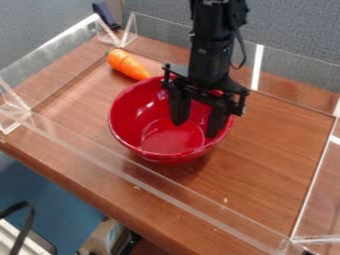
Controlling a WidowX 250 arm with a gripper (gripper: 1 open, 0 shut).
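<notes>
My black gripper (198, 108) hangs over a large red bowl (157, 136) at the middle of the wooden table, its two fingers spread apart and reaching down into the bowl's upper part. I cannot make out anything held between them. An orange carrot (126, 65) lies behind the bowl to the left.
The wooden table (253, 189) is clear at the right and front. Clear plastic walls (19, 108) edge it at left, back and right. A blue item (103, 15) stands beyond the back left corner.
</notes>
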